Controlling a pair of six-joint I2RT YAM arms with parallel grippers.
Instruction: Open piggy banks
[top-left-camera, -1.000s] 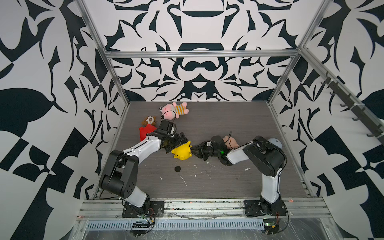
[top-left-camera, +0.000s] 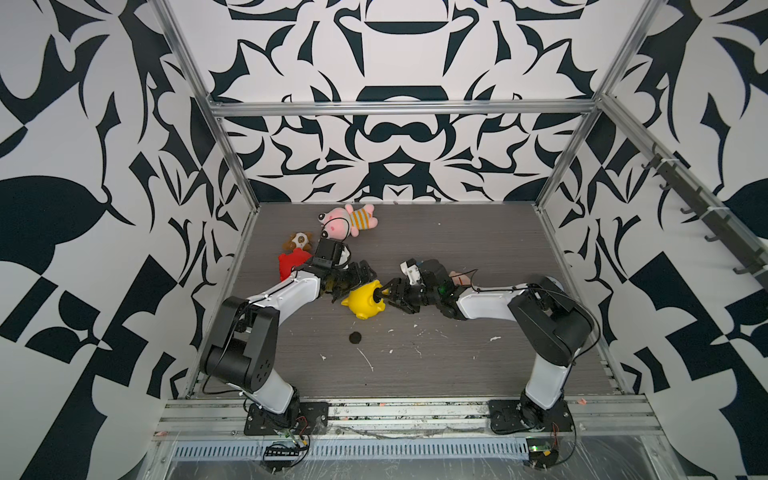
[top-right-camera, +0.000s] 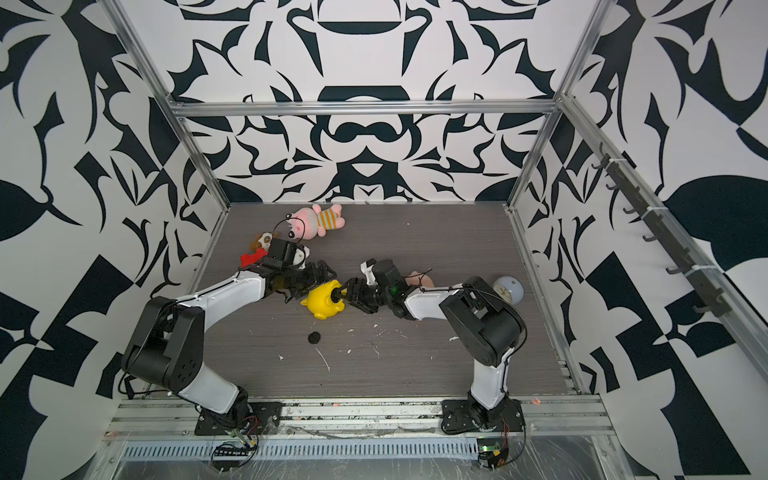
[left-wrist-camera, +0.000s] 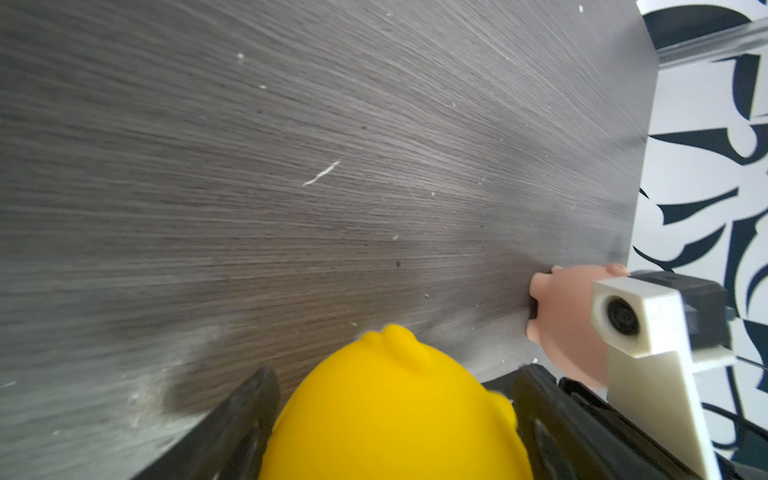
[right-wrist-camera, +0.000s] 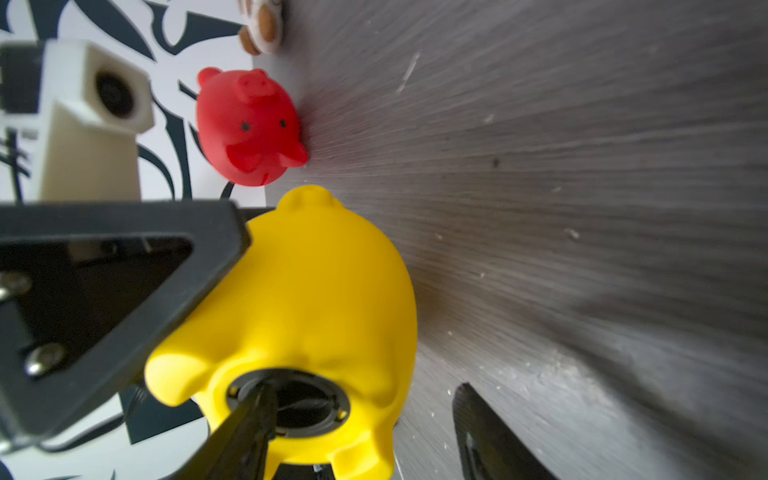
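Observation:
A yellow piggy bank (top-left-camera: 364, 299) sits mid-table with my left gripper (top-left-camera: 355, 281) shut on it; the left wrist view shows its top (left-wrist-camera: 396, 408) between the fingers. Its black plug (right-wrist-camera: 296, 404) faces my right gripper, whose fingers are part open around that side, the left finger over the plug. A black round cap-like disc (top-right-camera: 313, 337) lies on the table in front. A red piggy bank (right-wrist-camera: 248, 124) stands at the left, and a pink one (left-wrist-camera: 564, 320) behind my right arm.
A pink striped plush pig (top-right-camera: 326, 220) and a brown-white toy (top-left-camera: 299, 240) lie at the back left. A grey ball (top-right-camera: 509, 289) sits at the right edge. The back middle and front of the table are otherwise clear.
My right arm has shifted rightward at the elbow and its gripper has turned, staying at the bank's plug side. The yellow bank has turned slightly; the left arm is nearly still.

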